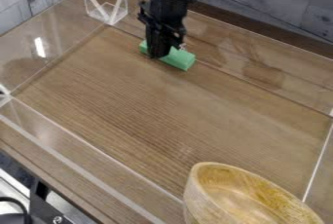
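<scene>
My black gripper [162, 45] reaches down from the top centre of the view to the middle of the back half of the wooden table, over a green block [180, 57]. Its fingertips are at the block's left part, partly in front of it; whether they touch it, and whether they are open or shut, is too small to tell.
A yellow bowl [235, 199] lies at the front right. A clear plastic object [107, 4] stands at the back left. The middle and front left of the wooden table [117, 121] are clear. A wall runs along the back right.
</scene>
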